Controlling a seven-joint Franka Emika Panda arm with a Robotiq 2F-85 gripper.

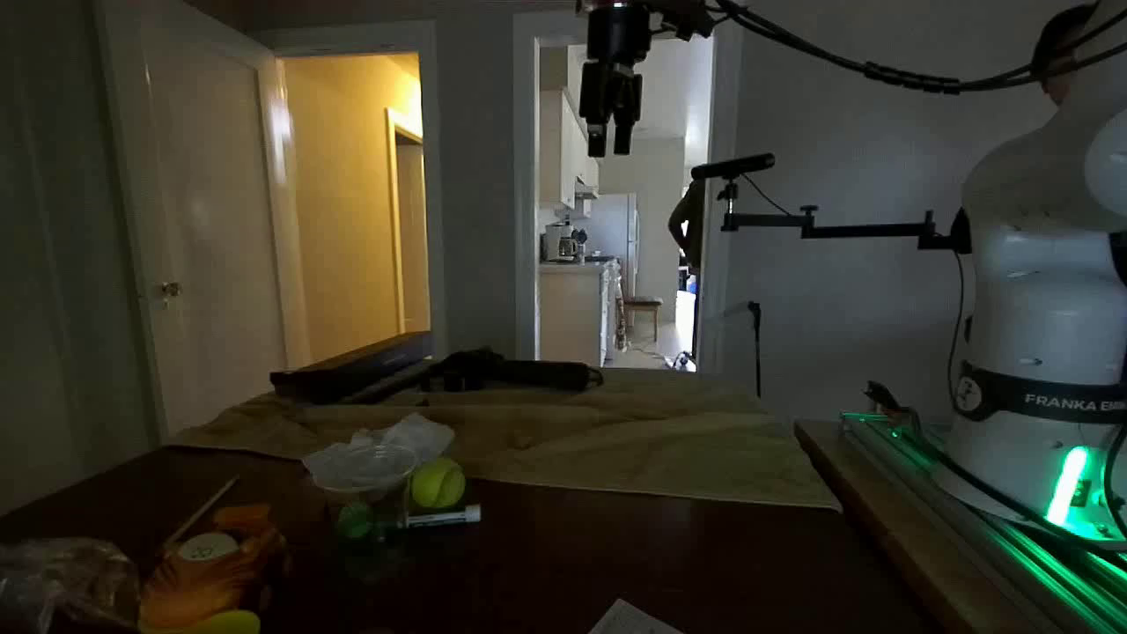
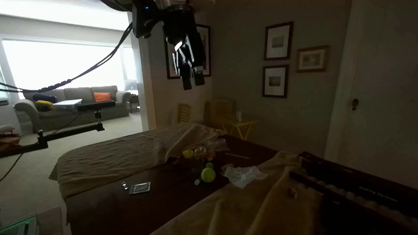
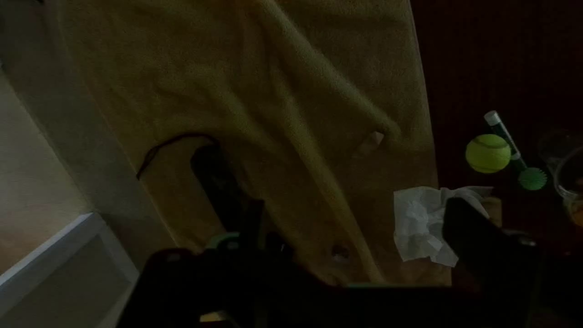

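Observation:
High above the table, my gripper points downward, well clear of everything. In the wrist view its dark fingers stand wide apart, so it is open with nothing between them. Below lies a tan cloth. A yellow-green tennis ball rests on the dark table beside a small green spiky ball and a slim white-capped tube. Crumpled white paper lies at the cloth's edge, partly behind one finger. A clear container is cut off at the right.
An orange object and clear plastic wrap lie at the table's near left. A long dark box and a black cylindrical object sit on the cloth. A small flat packet lies apart. The room is dim.

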